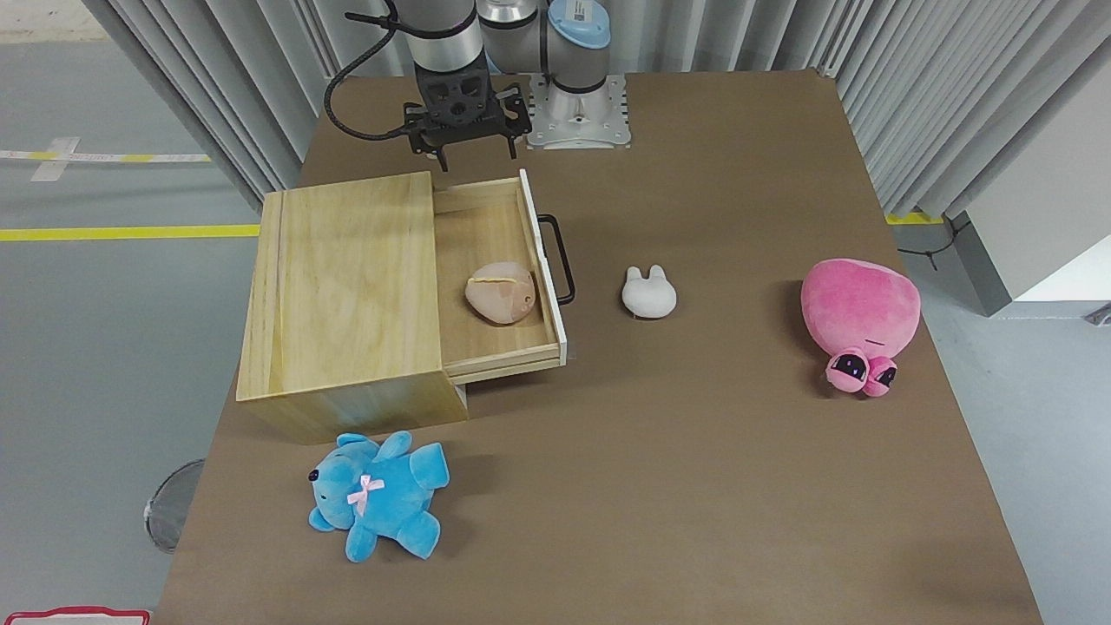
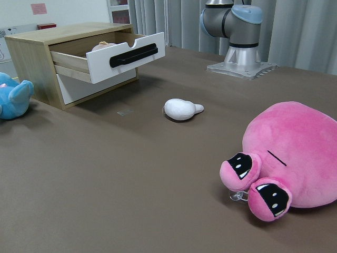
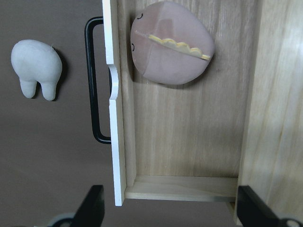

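Note:
My gripper (image 1: 476,156) hangs above the back end of a wooden drawer unit (image 1: 344,281), open, its two fingers wide apart with nothing between them. The unit's drawer is pulled out, with a white front and black handle (image 1: 562,260) (image 2: 134,55) (image 3: 93,80). Inside lies a round pinkish-beige plush (image 1: 500,293) (image 3: 171,45) with a cream frill. A small white bunny-shaped plush (image 1: 647,295) (image 2: 180,109) (image 3: 36,66) lies on the table beside the drawer front.
A blue bear (image 1: 380,495) (image 2: 13,100) lies in front of the unit. A large pink plush (image 1: 860,312) (image 2: 292,155) sits at the table's right. The table (image 1: 687,479) is otherwise clear in the front middle and right.

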